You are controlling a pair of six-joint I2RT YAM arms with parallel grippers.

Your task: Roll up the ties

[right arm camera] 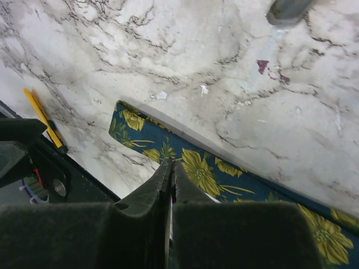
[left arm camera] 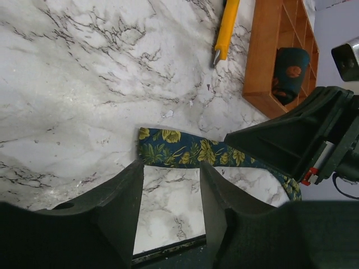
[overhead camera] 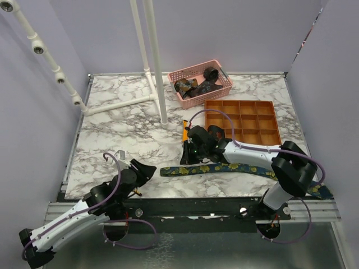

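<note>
A navy tie with yellow flowers (overhead camera: 221, 168) lies stretched along the front of the table, its narrow end at the left, the far part reaching past the right edge. My left gripper (overhead camera: 143, 171) is left of that end; in the left wrist view its fingers (left arm camera: 115, 213) stand apart, empty, below the tie. My right gripper (overhead camera: 186, 159) is just above the tie near its left part, shut with nothing visible between its fingertips. A rolled tie (left arm camera: 290, 73) sits in a compartment of the wooden organizer (overhead camera: 252, 120), partly hidden in the top view.
An orange cutter (left arm camera: 229, 25) lies left of the organizer. A pink basket (overhead camera: 199, 95) holding dark rolled pieces stands at the back. White pipe frames rise at back left. The left-middle table is clear. A small yellow tool (right arm camera: 42, 115) lies at the front left.
</note>
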